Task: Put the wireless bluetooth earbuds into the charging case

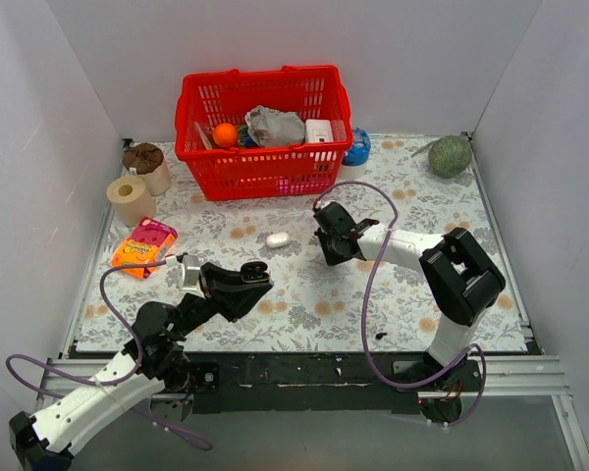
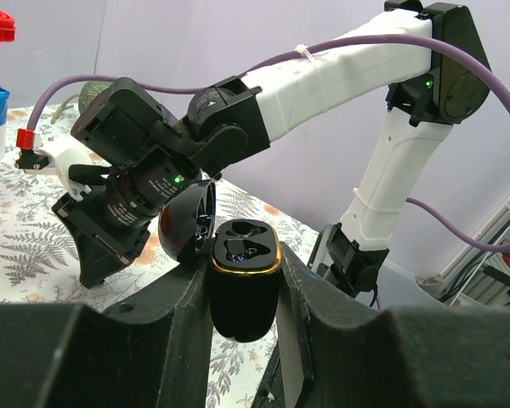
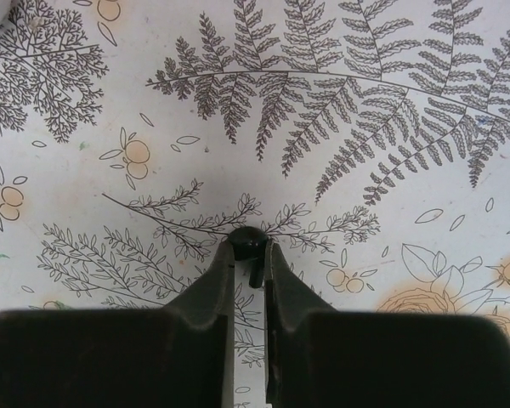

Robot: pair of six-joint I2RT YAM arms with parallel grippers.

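The black charging case (image 2: 245, 293) is held with its rounded lid (image 2: 185, 223) swung open, my left gripper (image 1: 245, 285) shut on it above the table's front left. Over mid-table, my right gripper (image 1: 330, 257) points down at the tablecloth. In the right wrist view a black earbud (image 3: 247, 241) lies at its fingertips, stem toward me, with a narrow gap between the fingers. Whether both fingers press on it cannot be made out. A second small black piece, seemingly the other earbud (image 1: 380, 336), rests near the front edge.
A white rounded object (image 1: 278, 239) lies left of the right gripper. Behind stands a red basket (image 1: 243, 181); an orange snack bag (image 1: 144, 247) and paper rolls (image 1: 131, 199) are at left, a green round fruit (image 1: 450, 156) back right. The front middle is clear.
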